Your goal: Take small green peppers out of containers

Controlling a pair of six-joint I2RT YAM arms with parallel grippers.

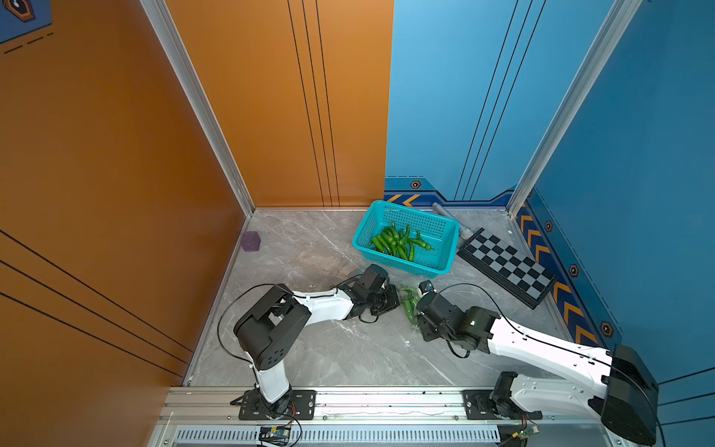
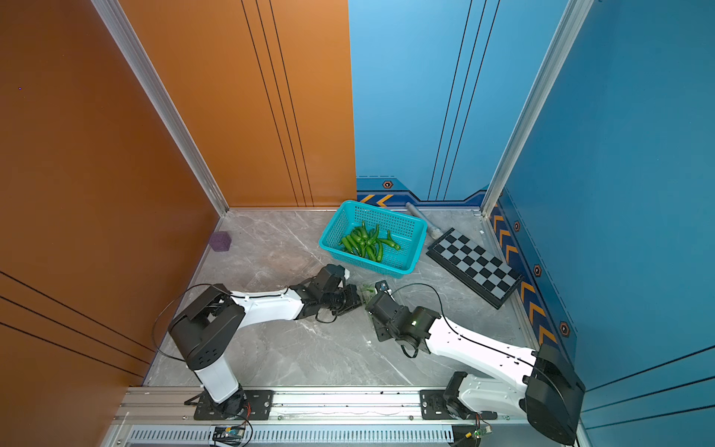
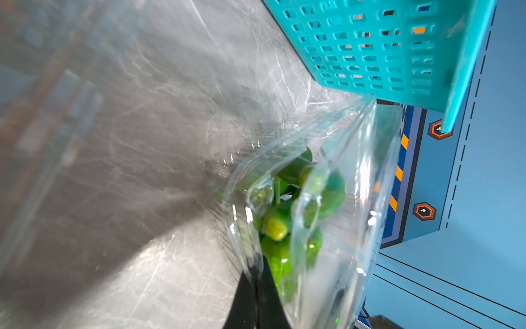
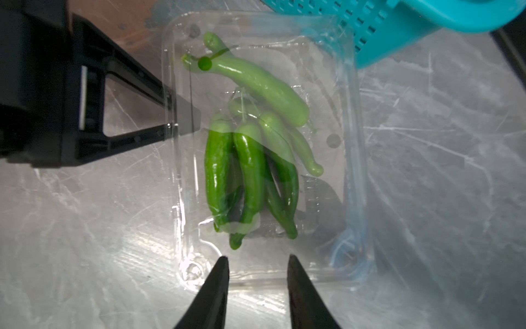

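A clear plastic container (image 4: pixel 350 208) holding several green peppers (image 4: pixel 249 164) lies on the table in front of the basket. My left gripper is shut at the container's side wall, seen from the left in the right wrist view; whether the wall is between its fingers is unclear. My right gripper hangs part open over the container's near edge, with no pepper between its fingers. A turquoise basket (image 1: pixel 439 260) behind holds several more green peppers (image 1: pixel 394 242).
A checkered board (image 1: pixel 506 264) lies at the right, with a pale roll (image 2: pixel 420 216) behind it. A purple block (image 1: pixel 251 240) sits at the back left. The front and left of the table are mostly clear.
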